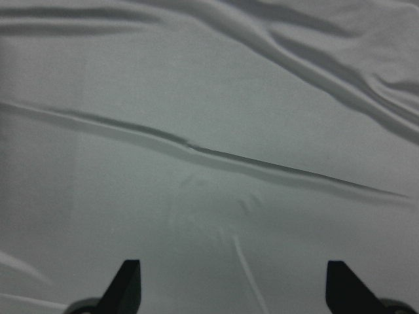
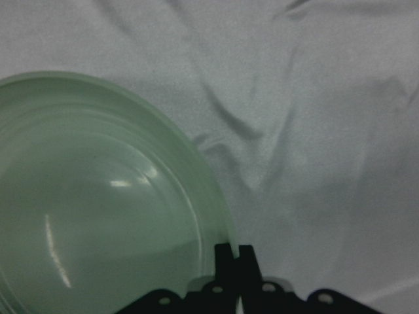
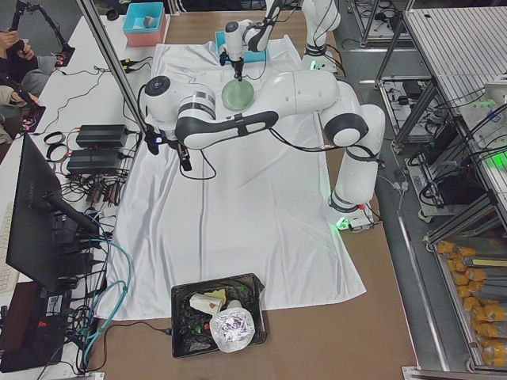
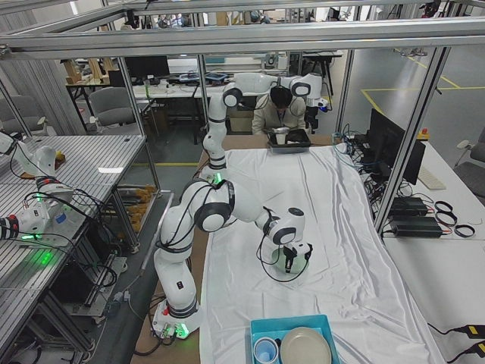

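My right gripper is shut on the rim of a green plate [image 2: 111,190], its fingertips at the plate's edge over the white cloth. In the left camera view this plate [image 3: 238,99] is near the far end of the cloth, beside the small far arm. My left gripper is open above bare, creased cloth [image 1: 216,111], with nothing between its fingers.
A blue tray [image 4: 258,326] with a beige plate [image 4: 305,350] and cup [image 4: 265,352] sits at one end. A black bin [image 3: 190,340] with foil and other items stands at the other. The cloth's middle is clear.
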